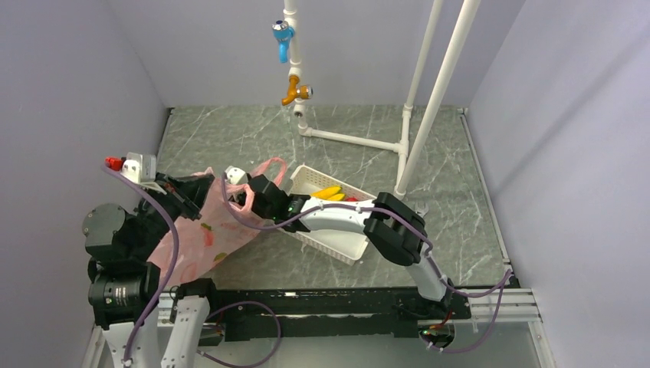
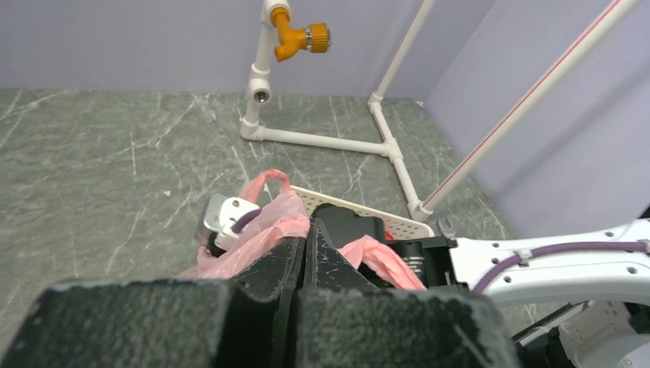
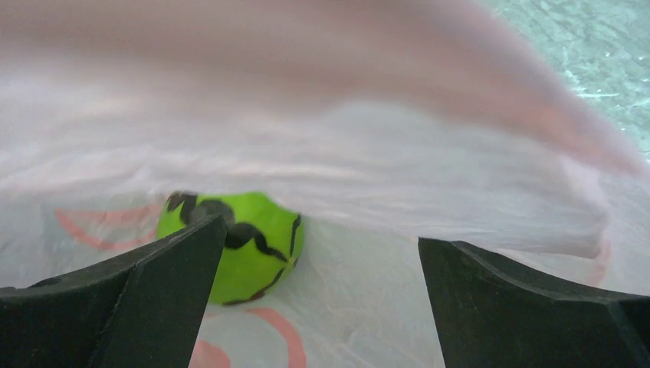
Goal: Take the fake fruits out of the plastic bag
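The pink plastic bag [image 1: 211,234] hangs in the top view from my left gripper [image 1: 205,188], which is shut on its thin film. In the left wrist view, the bag's pink edge [image 2: 280,218] comes out at the fingertips [image 2: 322,257]. My right gripper is inside the bag with its fingers wide apart. Ahead of it a green fruit with dark stripes [image 3: 257,253] rests against the bag wall, nearer the left finger, partly covered by a fold. Nothing lies between the right fingers.
A white perforated basket [image 1: 329,244] stands under the right forearm, holding yellow fruit [image 1: 328,192] and something red [image 1: 351,199]. White pipes [image 1: 352,139] with taps rise at the back. A wrench lies on the grey floor [image 1: 460,253] at the right, mostly hidden by the right arm.
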